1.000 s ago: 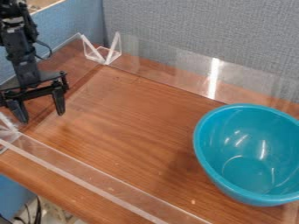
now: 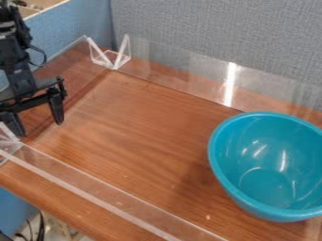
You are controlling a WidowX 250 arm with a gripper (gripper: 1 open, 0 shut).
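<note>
My black gripper (image 2: 36,120) hangs at the left edge of the wooden board, low over its left end, with its two fingers spread apart and nothing visible between them. A glossy teal bowl (image 2: 265,165) stands upright on the right side of the board, well apart from the gripper, and it looks empty.
Clear plastic walls (image 2: 126,198) edge the board, with white corner brackets (image 2: 111,58) at the back left and near the gripper. A grey textured panel (image 2: 214,38) stands behind. The middle of the board (image 2: 138,132) is bare. Cables show at the lower left.
The gripper has shifted slightly to the left over the last second. The bowl has not moved.
</note>
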